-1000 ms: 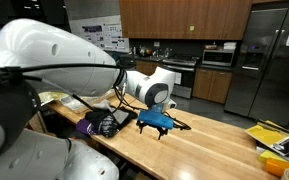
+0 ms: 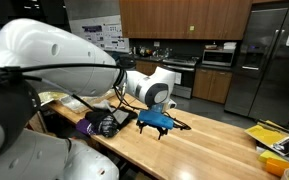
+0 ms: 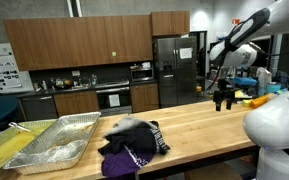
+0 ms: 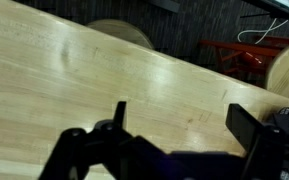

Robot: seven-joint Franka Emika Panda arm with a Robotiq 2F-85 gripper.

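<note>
My gripper stands open above the wooden table (image 4: 44, 75), its two black fingers wide apart with only bare tabletop between them. Exterior view 1 shows the gripper (image 2: 156, 135) pointing down over the table's near part, with blue pieces at its wrist. In exterior view 2 the gripper (image 3: 224, 107) is at the right, over the table's far end. A pile of dark cloth (image 2: 106, 118) lies left of the gripper in exterior view 1. The same view has yellow packets (image 2: 271, 134) at the right edge.
Exterior view 2 shows a foil-like tray (image 3: 59, 140) at the left, near grey cloth (image 3: 136, 134) and purple cloth (image 3: 127, 161). The table's middle is bare. In the wrist view, the table edge runs diagonally, with round wooden stool seats (image 4: 122, 31) beyond.
</note>
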